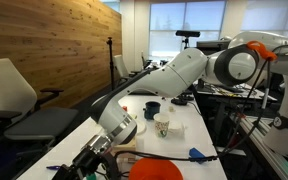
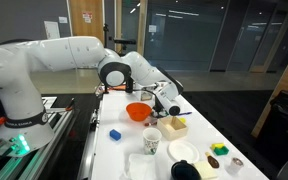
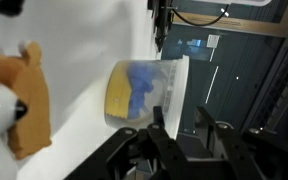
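My gripper (image 1: 92,165) is low over the table, left of the orange bowl (image 1: 156,170) in exterior view 1. From the other side, the orange bowl (image 2: 139,111) stands beside the arm's lower end. The wrist view shows a pale container (image 3: 174,82) lying close beyond the dark fingers, with a blue patch (image 3: 140,85) and a yellow patch (image 3: 117,95) at its mouth. Blur and the dark parts of the gripper hide how its fingers stand against the container. An orange, cloth-like thing (image 3: 29,100) lies to the left in that view.
A patterned mug (image 2: 152,141), a white plate (image 2: 184,152) and a tan box (image 2: 172,123) share the table, along with a small blue thing (image 2: 115,135). A black chair (image 1: 44,125) stands by the table's far side. Clear table lies around the blue thing.
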